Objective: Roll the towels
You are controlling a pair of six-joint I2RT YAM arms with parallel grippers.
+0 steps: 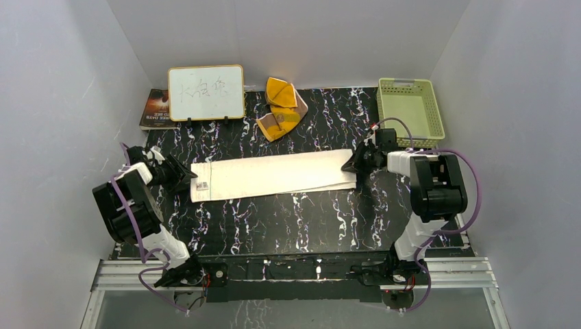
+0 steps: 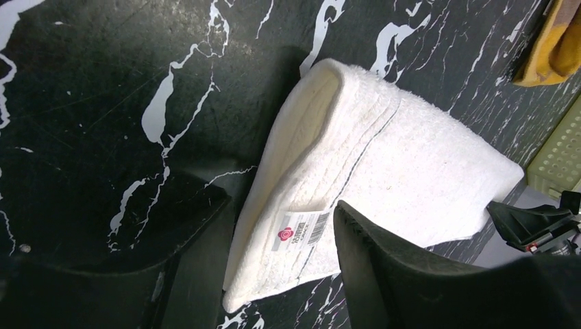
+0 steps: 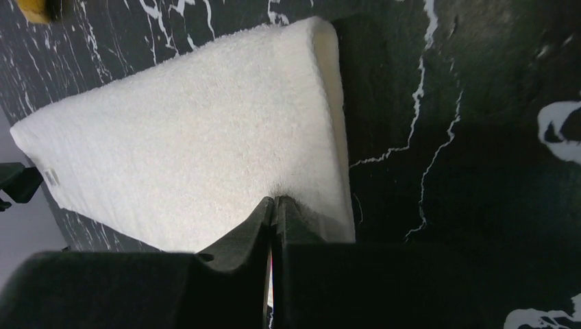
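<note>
A white towel (image 1: 274, 175), folded lengthwise, lies flat across the middle of the dark marbled table. Its left end carries a label (image 2: 301, 229) with a barcode and a red flower. My left gripper is open at that end, its fingers to either side of the towel's left fold edge and the label. At the opposite end, my right gripper is shut, with its fingertips pressed on the towel's top close to the right edge. The cloth dimples around the tips; whether any is pinched between them is hidden.
A yellow patterned towel (image 1: 281, 110) lies crumpled at the back. The green basket (image 1: 438, 113) stands back right, close behind my right arm. At back left are a whiteboard (image 1: 205, 99) and a book (image 1: 156, 110). The table's front is clear.
</note>
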